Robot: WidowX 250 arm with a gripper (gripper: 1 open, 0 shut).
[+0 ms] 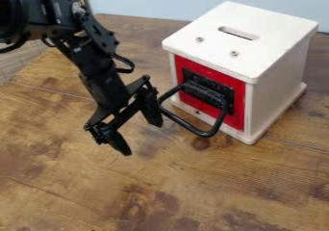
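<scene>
My black gripper (137, 134) hangs open above the wooden table, its fingers spread and pointing down, at the left of a pale wooden box (264, 57) with a slot and two small bolts on top. The box's red front panel (197, 67) carries a black part (209, 89) from which a black loop handle (206, 131) sticks out toward me. One finger is close to the handle's outer end; whether they touch I cannot tell. I see nothing between the fingers.
The wooden table (180, 192) is clear in front and to the right. A pale wall stands behind the box, and a lighter board (26, 62) lies behind the arm at the left.
</scene>
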